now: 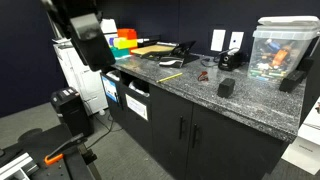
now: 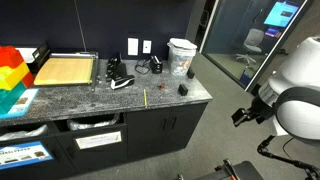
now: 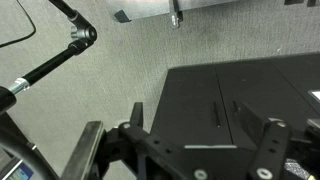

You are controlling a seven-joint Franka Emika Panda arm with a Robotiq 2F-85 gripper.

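My gripper stands open in the wrist view, nothing between its fingers, above dark cabinet doors and grey floor. In exterior view 2 the white arm (image 2: 290,100) is at the right, with the dark gripper (image 2: 243,117) clear of the counter. Its blurred dark end fills the upper left of exterior view 1. On the speckled counter (image 2: 100,103) are a small black block (image 2: 183,89), a thin yellow stick (image 2: 145,98) and a clear bin (image 2: 181,60) holding mixed items. A red, yellow and green stack (image 2: 12,75) stands at the far left.
A wooden board (image 2: 63,70) lies near the stack, with black items (image 2: 119,75) beside it. A dark device (image 1: 231,60) sits by the wall outlets. Below the counter are open drawers (image 2: 95,130) and dark cabinet doors (image 1: 185,125). Bare counter surrounds the black block.
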